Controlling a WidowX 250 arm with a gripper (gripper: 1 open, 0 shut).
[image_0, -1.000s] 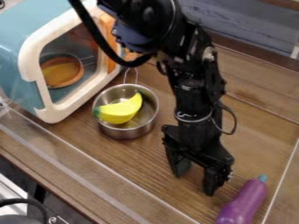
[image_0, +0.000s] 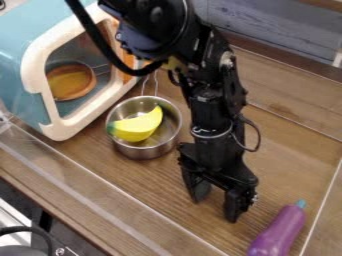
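Note:
My black gripper (image_0: 217, 203) hangs low over the wooden table at the centre, its fingers parted with nothing visible between them. To its lower right lies a purple toy eggplant (image_0: 274, 233). To its left, a metal pot (image_0: 140, 146) holds a yellow toy banana (image_0: 134, 126).
A blue and white toy oven (image_0: 24, 75) with an orange dish (image_0: 70, 82) inside stands at the upper left. A grey wall runs along the back. Bare table (image_0: 147, 195) lies in front of the pot and to the right of the arm.
The gripper has shifted very slightly up and to the left over the last second. The pot, banana and eggplant have not visibly moved.

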